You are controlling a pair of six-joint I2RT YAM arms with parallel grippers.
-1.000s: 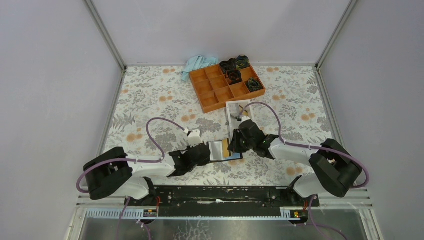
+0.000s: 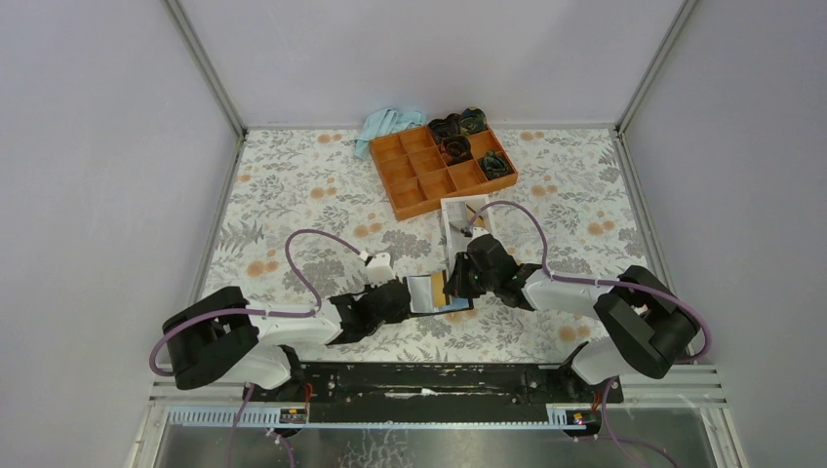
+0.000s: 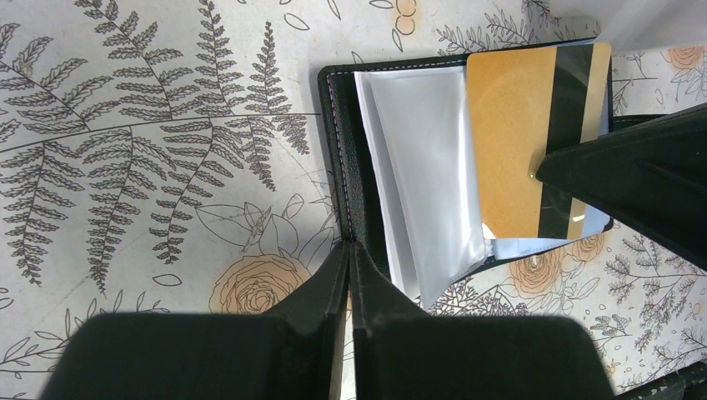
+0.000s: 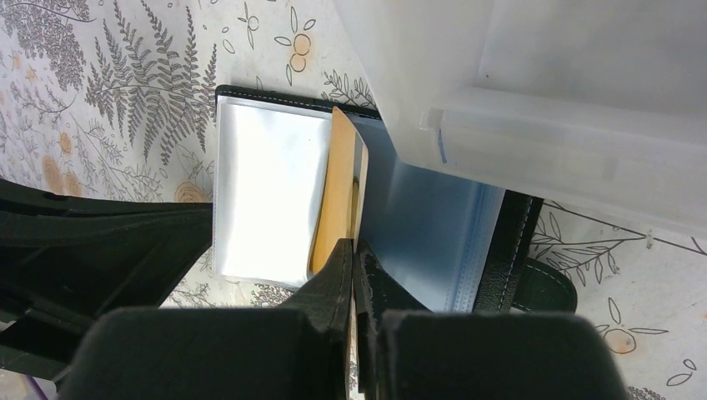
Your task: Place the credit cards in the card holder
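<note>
The black card holder (image 3: pixel 360 179) lies spread out on the table, its clear sleeves (image 4: pixel 271 192) showing. At its left edge, my left gripper has its fingertips together on the black cover. A gold card (image 3: pixel 508 137) with a dark stripe stands tilted among the sleeves, its lower part hidden between them. My right gripper is shut on the near upper edge of this card, beside a blue sleeve (image 4: pixel 417 208). From above, both grippers flank the holder, and the right one partly covers it.
A white tray (image 2: pixel 451 212) with another gold card inside stands just behind the holder, close to the right gripper. Farther back are an orange compartment box (image 2: pixel 413 168) with dark coiled items and a blue cloth (image 2: pixel 385 124). The table's left side is clear.
The right arm's elbow has shifted slightly, and its gripper has moved only a little at the card. My left arm and the holder look unchanged.
</note>
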